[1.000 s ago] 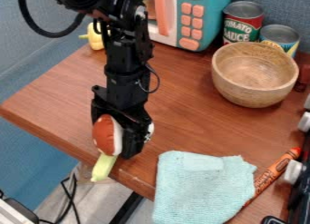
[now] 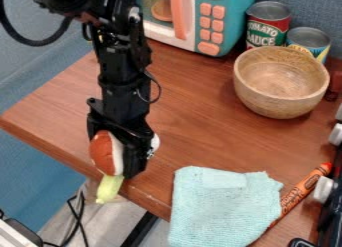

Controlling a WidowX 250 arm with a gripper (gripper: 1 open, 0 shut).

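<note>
My gripper (image 2: 123, 143) is low over the front-left edge of the table, around an orange-and-white object (image 2: 104, 151) with a pale yellow, elongated part (image 2: 110, 189) pointing down toward the edge. Whether the fingers are closed on it is hard to tell, as the black gripper body hides much of it. A light blue folded cloth (image 2: 225, 211) lies to the right of it at the front of the table.
A wooden bowl (image 2: 281, 96), two cans (image 2: 267, 26) and a teal toy microwave (image 2: 201, 21) stand at the back. An orange crayon-like stick (image 2: 301, 196) and dark items line the right edge. The table's centre (image 2: 201, 131) is clear.
The gripper and arm have shifted very slightly to the left, with the orange-and-white object tilting a little along with them. The rest looks the same.
</note>
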